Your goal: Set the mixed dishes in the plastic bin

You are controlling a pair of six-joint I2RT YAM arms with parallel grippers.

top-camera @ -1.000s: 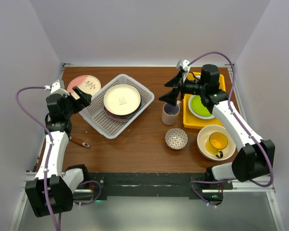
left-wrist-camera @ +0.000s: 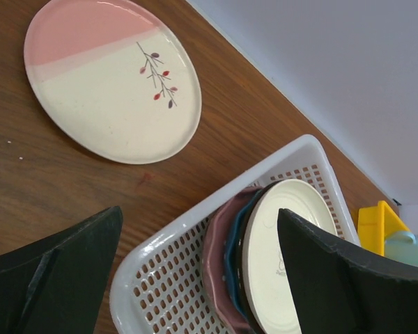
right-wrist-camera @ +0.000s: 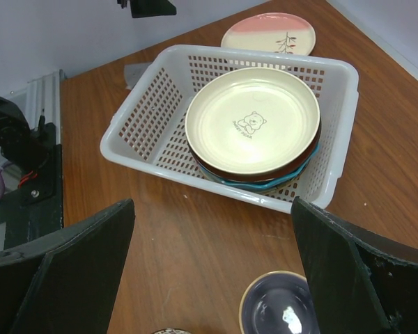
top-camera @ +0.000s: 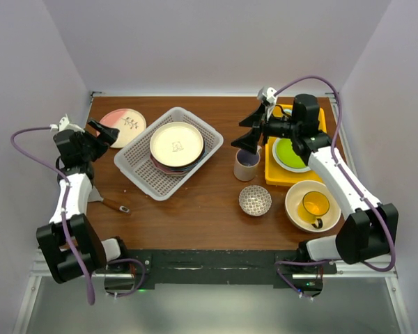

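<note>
The white plastic bin (top-camera: 135, 172) stands left of the table's middle. Inside it lies a stack of dishes topped by a cream plate (top-camera: 176, 144) with a small bear drawing (right-wrist-camera: 251, 124); darker rims show beneath. A pink and cream plate (left-wrist-camera: 115, 83) with a twig pattern lies flat on the table behind and left of the bin. My left gripper (top-camera: 109, 133) is open by that plate's near edge, nothing between its fingers. Right of the bin, my right gripper (top-camera: 250, 131) hangs open and empty above the mug (top-camera: 246, 165).
At the right stands a yellow bin (top-camera: 277, 173) with a green dish (top-camera: 289, 154) in it. A cream bowl (top-camera: 293, 206) holds an amber cup (top-camera: 315, 204). A small patterned bowl (top-camera: 255, 200) sits near the mug. A wooden-handled tool (top-camera: 115, 204) lies front left. The table between the white bin and the mug is clear.
My left gripper has moved back and to the left, away from the bin's left edge, staying open. The right arm barely moved. The dishes lie where they were.
</note>
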